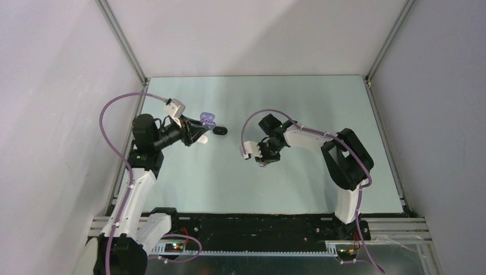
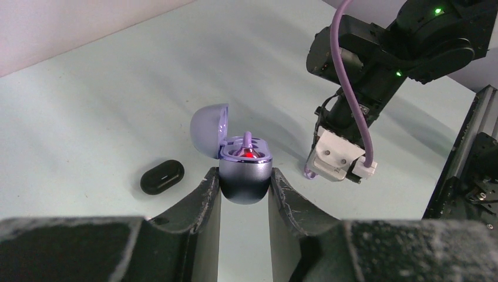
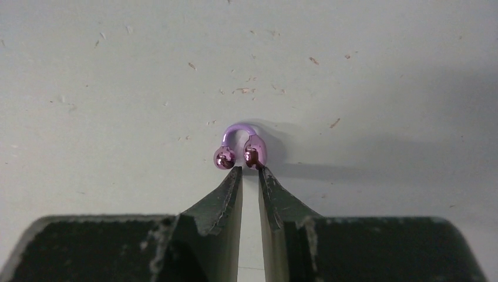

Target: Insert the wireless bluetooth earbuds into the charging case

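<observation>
Lifted above the table, the purple charging case [image 2: 245, 182] is clasped in my left gripper, which is shut on its sides. Its lid [image 2: 207, 130] stands open, and a purple clip-shaped earbud [image 2: 247, 140] shows inside with its arch sticking up. A second clip-shaped earbud [image 3: 255, 151], a purple arch with two glossy ends, is at the tips of my right gripper. That gripper is not holding it: the larger end lies just beyond the fingertips; the smaller end lies to the left. In the top view, this earbud [image 1: 262, 165] peeks from below the right gripper.
A black oval object [image 2: 162, 177] lies on the table beside the case. Apart from a white object partly under the left gripper, the pale table [image 1: 229, 183] is otherwise bare, with free room between the arms and toward the front edge. The right arm's white block [image 2: 333, 155] stands to the right of the case.
</observation>
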